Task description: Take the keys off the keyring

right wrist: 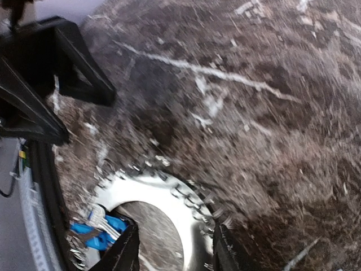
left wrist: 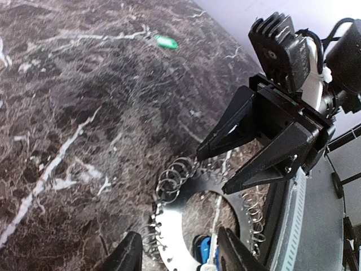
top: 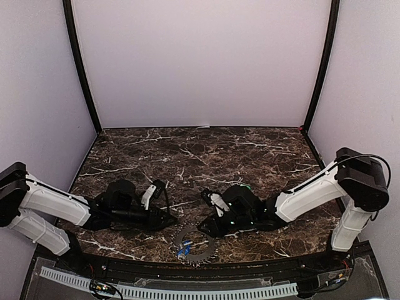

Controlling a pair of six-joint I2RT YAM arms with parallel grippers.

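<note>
The keyring (top: 211, 244), a flat grey hoop, lies on the table near its front edge. Small metal loops (left wrist: 172, 179) surround its rim, too fine to tell as keys or rings, and a blue tag (left wrist: 205, 248) sits on the hoop's near side. Up and left of the hoop, my left gripper (top: 173, 220) is open and empty. My right gripper hovers at the hoop's far right rim with a gap between its fingers and nothing seen held. In the right wrist view, the hoop's pale band (right wrist: 171, 204) shows beneath that gripper.
A small green object (left wrist: 166, 42) lies farther back on the dark marbled table, partly behind the right arm in the top view. A slotted rail (top: 169, 292) runs along the front. Open table stretches behind both arms.
</note>
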